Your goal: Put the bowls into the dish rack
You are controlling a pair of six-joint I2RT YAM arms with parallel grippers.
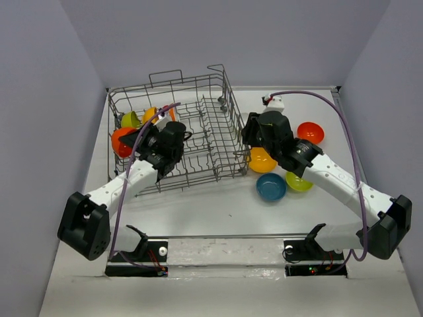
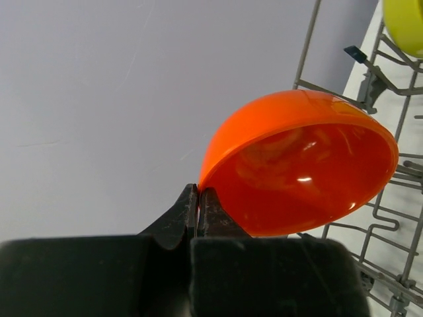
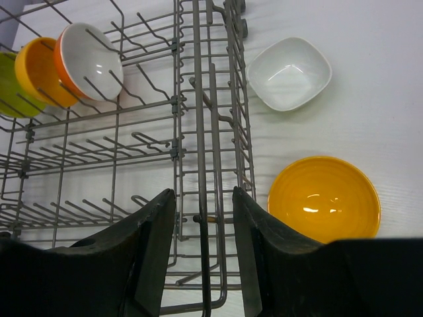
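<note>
An orange-red bowl is pinched at its rim by my left gripper, which is shut on it at the rack's left side, the bowl tilted on its side. Green, yellow and orange-white bowls stand in the dish rack. My right gripper is open above the rack's right rim, with rack wires seen between its fingers. A white bowl and a yellow bowl lie on the counter just right of the rack.
Red, blue and lime bowls lie on the counter to the right. The counter in front of the rack is clear. Grey walls bound the left, back and right.
</note>
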